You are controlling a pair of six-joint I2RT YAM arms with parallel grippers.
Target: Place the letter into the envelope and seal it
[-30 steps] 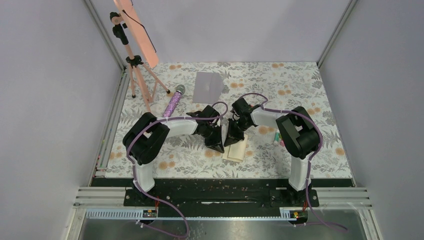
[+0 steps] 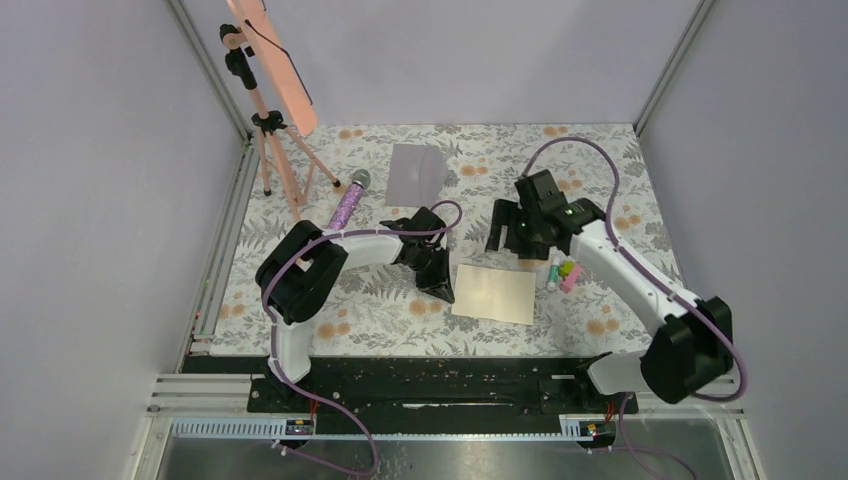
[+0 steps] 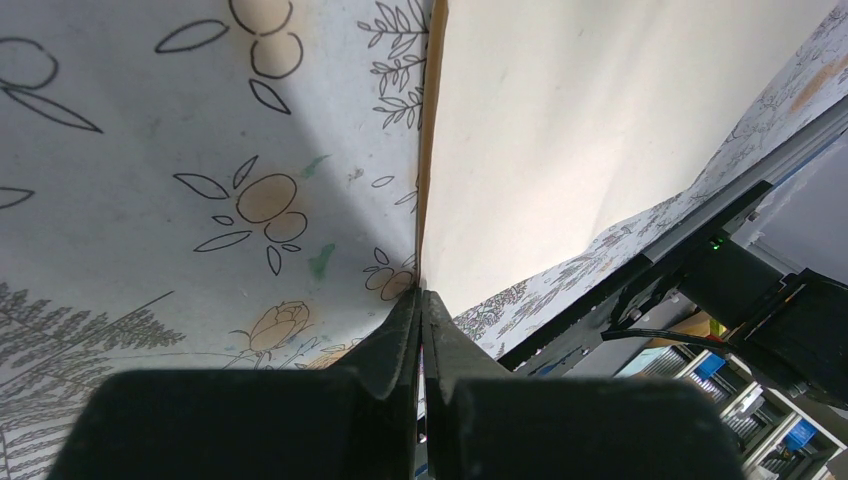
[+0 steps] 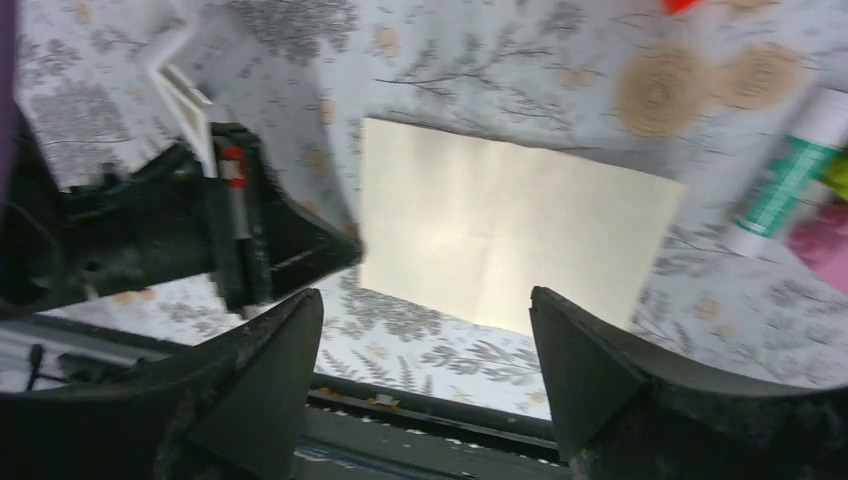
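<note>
A flat cream paper piece (image 2: 493, 293), which could be the envelope or the letter, lies with a faint crease on the table front. At its left edge my left gripper (image 2: 449, 300) is shut, its fingertips right at a corner in the left wrist view; whether the thin edge is between them I cannot tell. Behind the cream paper, my right gripper (image 2: 501, 247) hangs clear and open, with nothing between its wide-apart fingers (image 4: 575, 350). A plain pale grey sheet (image 2: 416, 175) rests at the back, away from both grippers.
Right of the cream paper are a glue stick (image 2: 553, 275), a green item (image 2: 566, 268) and a pink item (image 2: 572, 280). A purple microphone (image 2: 347, 202) lies behind the left arm, near an easel (image 2: 279, 150). The back right of the table is mostly open.
The right arm has swung right and away from the left gripper, its fingers now spread. The cream paper, folded over before, has opened out flat to the right. The left arm barely shifted.
</note>
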